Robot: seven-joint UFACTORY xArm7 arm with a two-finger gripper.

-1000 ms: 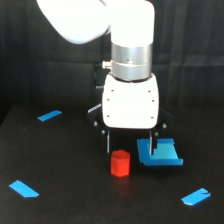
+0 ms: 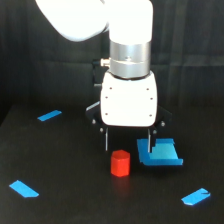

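A red block with a six-sided outline rests on the dark table, in the lower middle of the camera view. My gripper hangs pointing down from the white hand, its two thin dark fingers spread well apart. It is open, and no object shows between the fingers. In the view, the block appears just below the fingertips, toward the left finger; the exact height of the fingers over the table is hard to judge. A blue square tray lies to the right of the block, partly hidden behind the right finger.
Flat blue strips mark the table: one at the far left, another at the near left and a third at the near right. Otherwise the dark surface looks clear. A dark curtain hangs behind.
The hand has shifted very slightly left and up in the view, its fingers still apart. The red block and the blue tray have stayed in place.
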